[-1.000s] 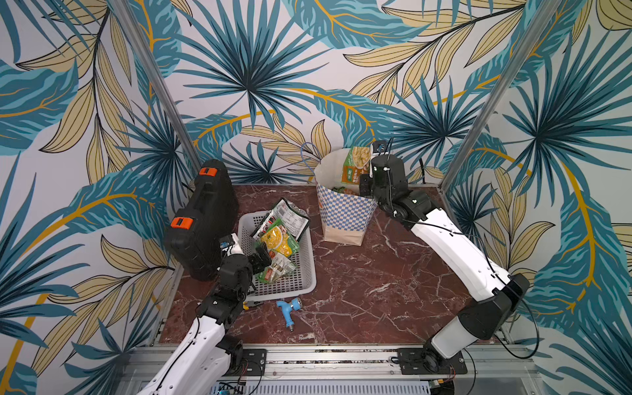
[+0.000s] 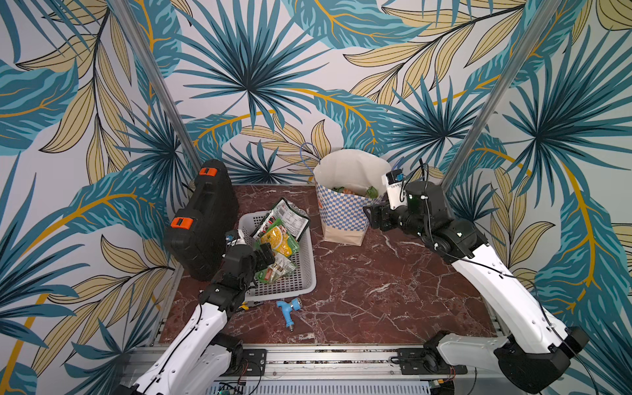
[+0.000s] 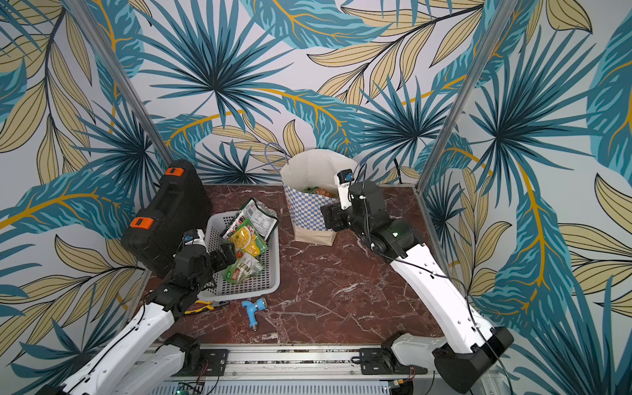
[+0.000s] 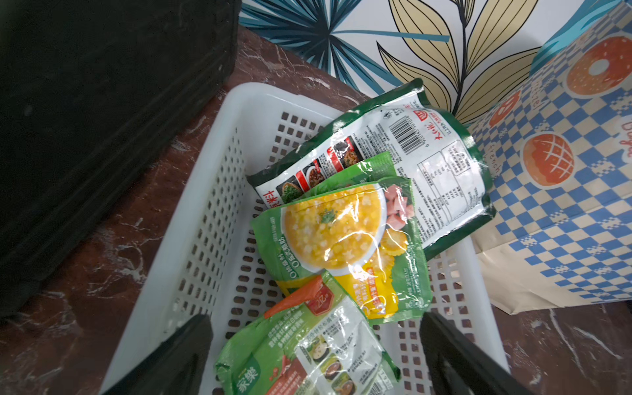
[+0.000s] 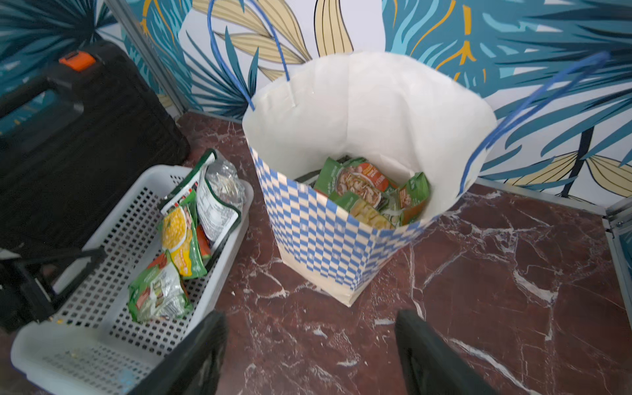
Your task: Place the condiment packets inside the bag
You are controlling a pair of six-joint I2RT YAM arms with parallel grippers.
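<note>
A checked paper bag (image 5: 309, 230) with a tall white inner back stands open, several packets (image 5: 355, 184) lying inside. Left of it the white basket (image 4: 177, 276) holds a silver-and-green pouch (image 4: 428, 171), a yellow corn soup packet (image 4: 342, 230) and a green packet (image 4: 309, 342). My left gripper hangs open over the basket, nothing held. My right gripper is at the bag's front right, above it, its fingers apart with nothing between them.
A black case (image 2: 200, 223) stands left of the basket. A blue tool (image 2: 288, 309) and a yellow-handled tool lie at the front. The table's right front (image 2: 395, 296) is clear.
A packet held up at the bag's mouth a second ago is gone from there. My right arm has since shifted right and toward the front. The left arm has moved slightly.
</note>
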